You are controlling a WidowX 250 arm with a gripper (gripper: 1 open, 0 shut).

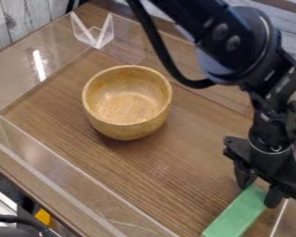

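My black gripper (pixel 257 185) is low at the right edge of the camera view, its fingertips down at the upper end of a green rectangular object (pixel 235 218) that lies on the wooden table near the bottom edge. The fingers sit at or over that end; I cannot tell whether they grip it.
A wooden bowl (pixel 126 102) stands at the centre-left of the table (pixel 138 171). A white angular piece (pixel 93 30) is at the upper left. Cables and a yellow item lie at the lower-left edge. The middle of the table is clear.
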